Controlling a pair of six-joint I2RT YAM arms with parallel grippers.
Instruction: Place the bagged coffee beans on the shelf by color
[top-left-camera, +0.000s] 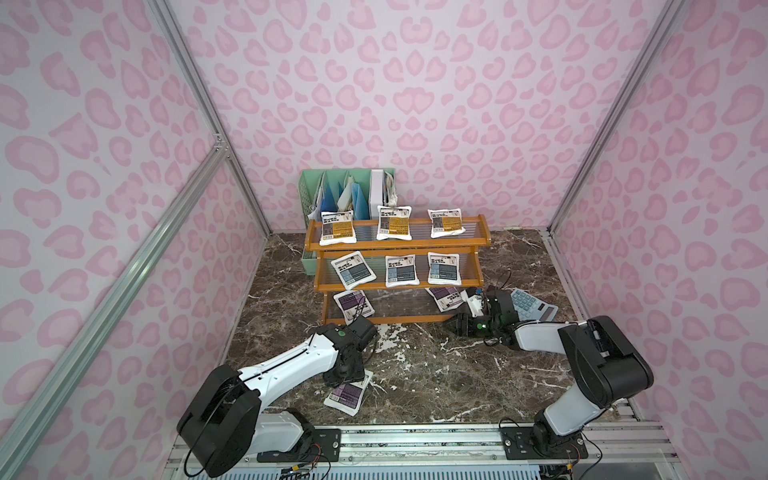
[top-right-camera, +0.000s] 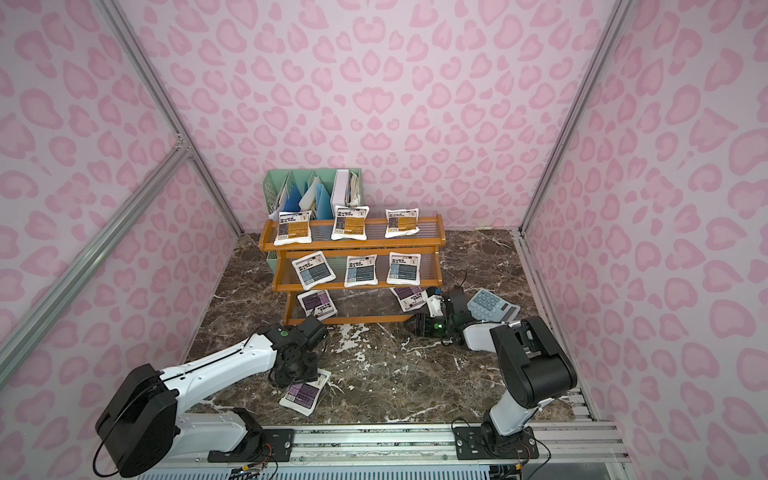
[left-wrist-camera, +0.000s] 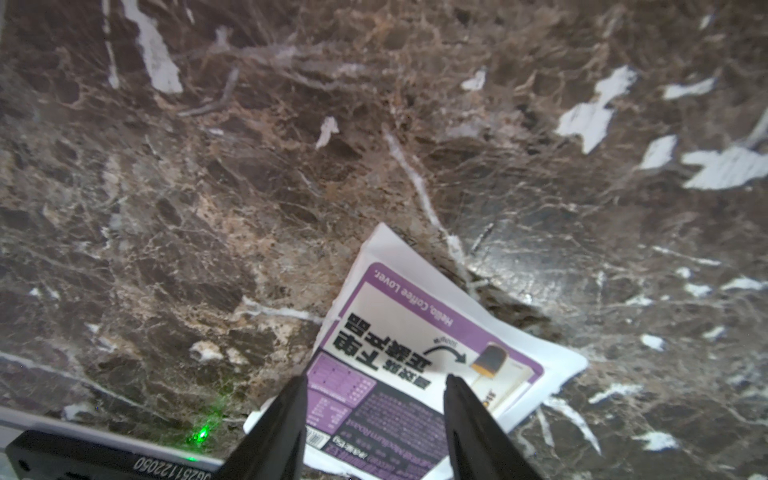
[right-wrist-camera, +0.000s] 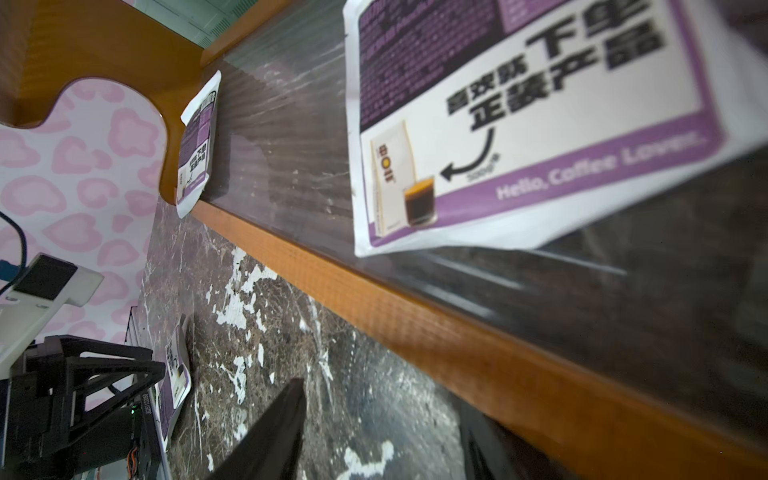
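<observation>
A purple-labelled coffee bag (left-wrist-camera: 424, 344) lies on the marble table near the front left. My left gripper is over it, its fingers apart on either side of the label; whether they touch the bag I cannot tell. On the wooden shelf (top-left-camera: 400, 320), the bottom tier carries a purple bag (top-left-camera: 353, 305) at left and another purple bag (right-wrist-camera: 528, 120) at right. Three blue bags (top-left-camera: 401, 270) fill the middle tier, three yellow bags (top-left-camera: 393, 223) the top one. By the shelf's lower right edge, my right gripper stands open and empty.
Behind the shelf is a green file holder (top-left-camera: 308, 188) with folders. A calculator (top-left-camera: 532, 306) lies to the right, beside the right arm. Between the arms, the table front is bare marble (top-left-camera: 448, 376).
</observation>
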